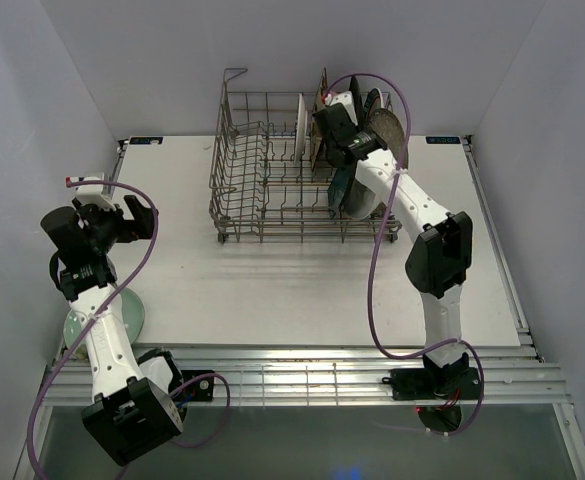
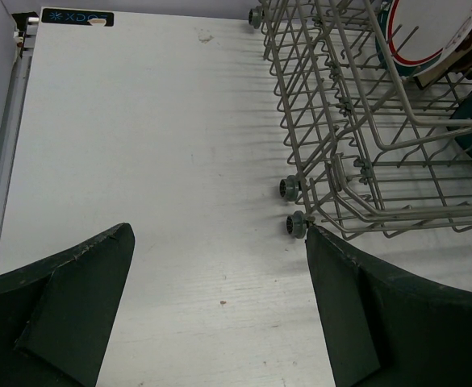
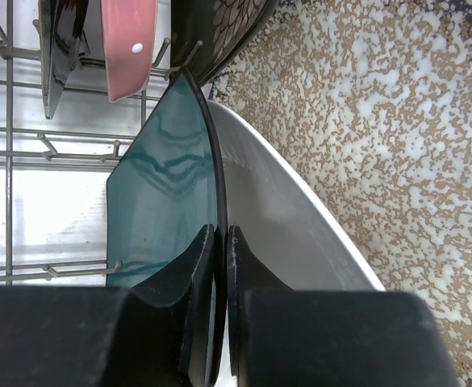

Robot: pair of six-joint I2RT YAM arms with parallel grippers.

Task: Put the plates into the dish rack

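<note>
The dish rack (image 1: 240, 215) holds several upright plates on its right half. My right gripper is shut on the dark rim of a teal plate (image 3: 163, 177), which stands in the rack against a white dish (image 3: 300, 234), with a speckled plate (image 3: 389, 137) to the right of that. My left gripper hangs open at the left, outside the rack, with nothing between its fingers. A pale green plate (image 1: 130, 315) lies under the left arm in the top view.
The rack's left half (image 1: 237, 170) is empty. The white table (image 1: 272, 290) is otherwise clear in front of the rack and at its left. Walls bound the back and both sides.
</note>
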